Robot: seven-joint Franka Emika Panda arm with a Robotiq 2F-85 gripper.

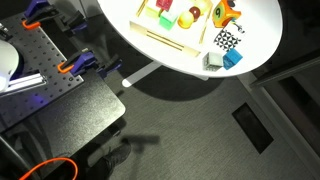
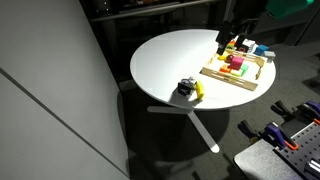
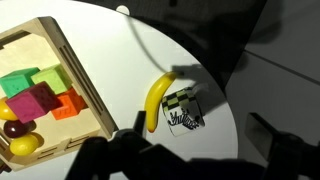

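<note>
In the wrist view my gripper is open, its dark fingers far apart at the lower left and right. Between and ahead of them, a yellow banana (image 3: 154,102) lies on the white round table (image 3: 120,60). Close beside it is a small black-and-white checkered item (image 3: 183,112). Exterior view 2 shows the banana (image 2: 199,90) and a dark patterned item (image 2: 186,86) near the table's front edge. A wooden tray (image 3: 88,82) with colored blocks and round toy pieces stands to the left in the wrist view. Nothing shows between the fingers.
Exterior view 1 shows a grey cube (image 1: 212,61), a blue cube (image 1: 233,57) and an orange toy (image 1: 225,13) outside the tray. The table's curved edge lies close to the banana, with floor beyond. In exterior view 2, the table's left side (image 2: 160,50) is clear.
</note>
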